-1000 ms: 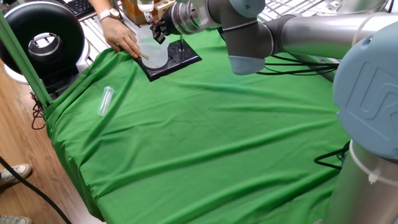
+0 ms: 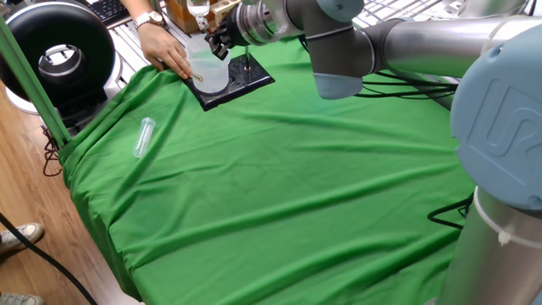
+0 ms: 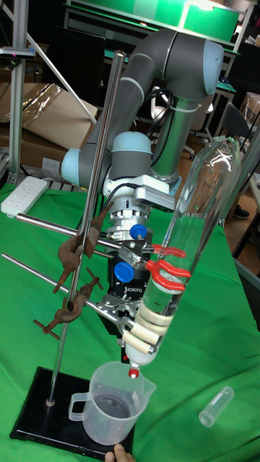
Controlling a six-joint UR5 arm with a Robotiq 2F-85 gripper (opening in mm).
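Note:
A clear glass vessel (image 3: 198, 231) hangs tilted in red-tipped clamps (image 3: 168, 269) on a metal stand, its red-tipped outlet above a translucent plastic jug (image 3: 113, 408). The jug stands on the stand's black base (image 3: 48, 408). Close by the clamps and above the jug is my gripper (image 2: 219, 47), pointing toward the vessel's lower end. In exterior view 3 the clamps hide much of the gripper's dark body, and its fingers cannot be made out well enough to tell whether they are open or shut.
A person's hand (image 2: 163, 52) reaches in beside the jug and base. One clear plastic tube (image 2: 144, 137) lies on the green cloth (image 2: 279, 186), which is otherwise bare across the middle and front. The upright rod (image 3: 86, 200) and its clamp arms crowd the space round my gripper.
My arm and gripper have shifted very slightly. The hand, the jug and the plastic tube appear unmoved.

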